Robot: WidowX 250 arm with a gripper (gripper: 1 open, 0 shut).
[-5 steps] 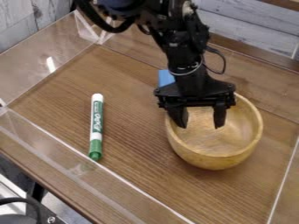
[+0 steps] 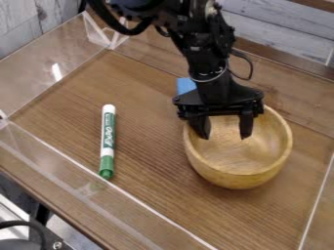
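My black gripper (image 2: 221,125) hangs over the left and back part of a light wooden bowl (image 2: 237,166), its two fingers pointing down and apart, open with nothing seen between them. A green and white marker (image 2: 108,137) lies on the wooden table to the left of the bowl. A blue object (image 2: 186,85) sits behind the gripper, partly hidden by it.
The wooden table (image 2: 78,107) has free room at the back left and front middle. Clear edging runs along its left side, and a black cable shows at the lower left corner.
Over the last second my gripper has shifted only slightly above the bowl. The bowl, marker and blue object look unmoved.
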